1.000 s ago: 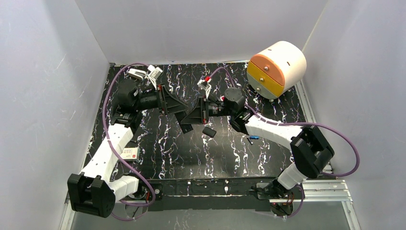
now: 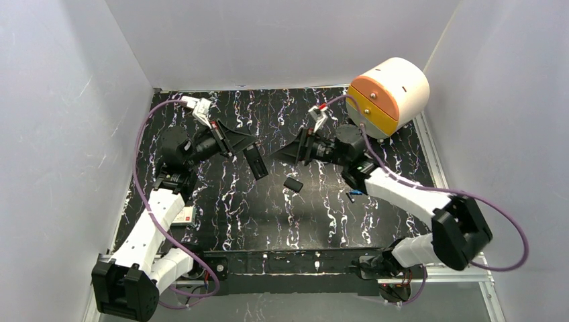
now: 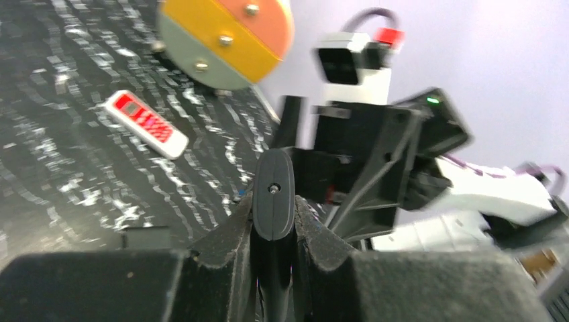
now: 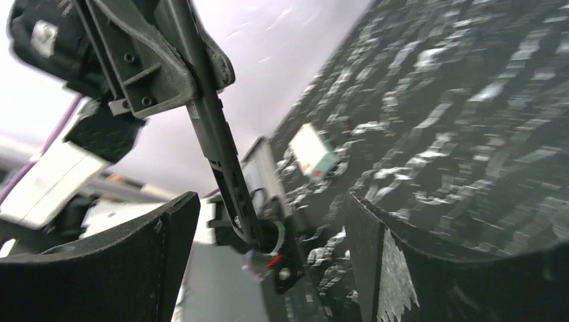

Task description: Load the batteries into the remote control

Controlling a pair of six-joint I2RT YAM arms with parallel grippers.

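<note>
A black remote control (image 2: pixel 256 163) hangs from my left gripper (image 2: pixel 245 141), which is shut on it; in the left wrist view the remote (image 3: pixel 273 194) stands end-on between the fingers, and in the right wrist view it hangs upright (image 4: pixel 228 174). My right gripper (image 2: pixel 284 153) is open, a short way right of the remote, with nothing between its fingers. A small black piece (image 2: pixel 293 184), likely the battery cover, lies on the table below. Small blue and dark batteries (image 2: pixel 355 192) lie right of it, partly near the right arm.
A rounded drawer box (image 2: pixel 388 97) stands at the back right. A red-and-white object (image 3: pixel 146 125) lies on the table, and a pale box (image 2: pixel 182 216) lies at the left near the front. The middle front of the table is clear.
My right gripper has moved right, away from the remote. My left gripper has shifted slightly left, still holding the remote.
</note>
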